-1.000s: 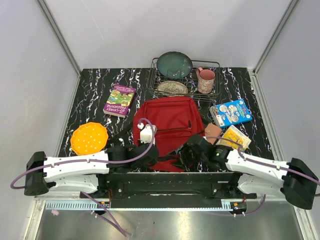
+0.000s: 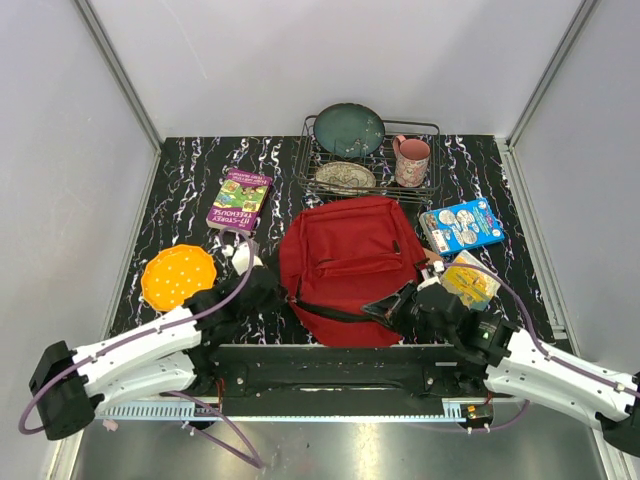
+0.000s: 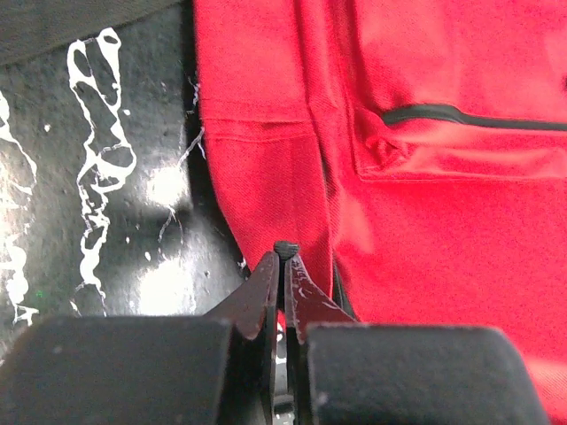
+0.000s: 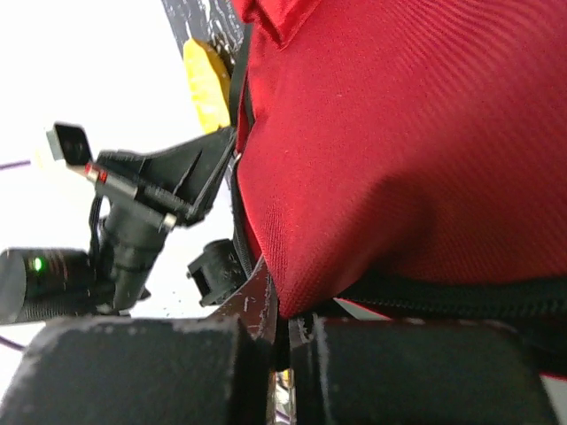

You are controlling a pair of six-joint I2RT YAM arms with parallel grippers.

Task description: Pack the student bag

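Note:
The red bag (image 2: 345,235) lies on the dark marbled counter, its black-zippered mouth facing the front. My right gripper (image 2: 375,312) is shut on the bag's red fabric near that mouth; the right wrist view shows the cloth (image 4: 306,274) pinched between the fingers, covering the tips. At the mouth's left corner is my left gripper (image 2: 290,298). Its fingers are together in the left wrist view, beside the bag's side panel (image 3: 266,186). A small dark nub shows at the tips; whether anything is clamped there is unclear.
A purple book (image 2: 240,200) and an orange dotted plate (image 2: 178,278) lie left. On the right are a blue book (image 2: 462,227) and a yellow book (image 2: 470,280). Behind the bag, a wire rack (image 2: 435,150) carries a green plate (image 2: 349,130), a patterned plate (image 2: 345,175) and a mug (image 2: 411,165).
My left gripper has moved left from the front of the bag to its left corner. My right gripper has shifted slightly right, and the mouth gapes wider.

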